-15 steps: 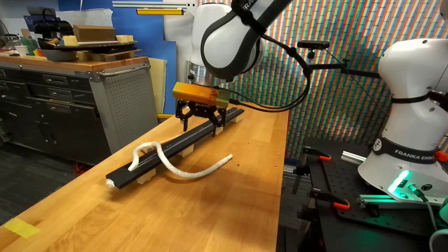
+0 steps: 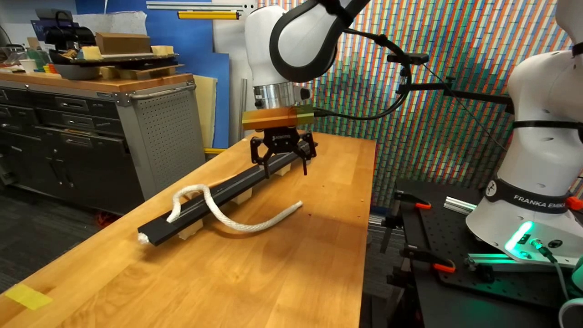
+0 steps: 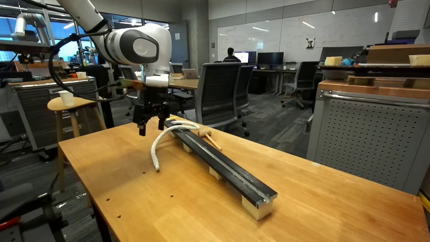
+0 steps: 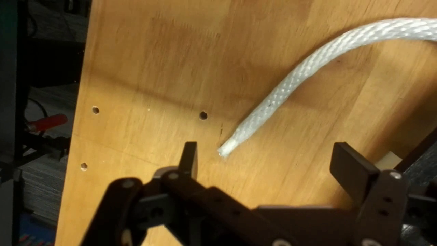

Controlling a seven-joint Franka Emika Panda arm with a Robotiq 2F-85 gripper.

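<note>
A white braided rope (image 2: 240,226) has one end at the near end of a long black grooved rail (image 2: 235,187). From there it arches up off the rail and curves onto the table, where its other end lies free. My gripper (image 2: 286,172) hangs above the table, its fingers wide apart and empty. In the wrist view the rope's free end (image 4: 229,146) shows beyond the gap between the fingertips of my gripper, not touching either one. The second exterior view has the gripper (image 3: 151,128) raised beside the rope (image 3: 161,139).
Pale blocks (image 3: 256,209) prop the rail above the table (image 3: 141,201). A wooden mallet (image 3: 210,139) lies beside the rail on its far side. Yellow tape (image 2: 28,296) marks a table corner. The table's near part is clear in the first exterior view.
My gripper has moved to the right in the first exterior view and turned somewhat, staying open. The rope and rail lie as before.
</note>
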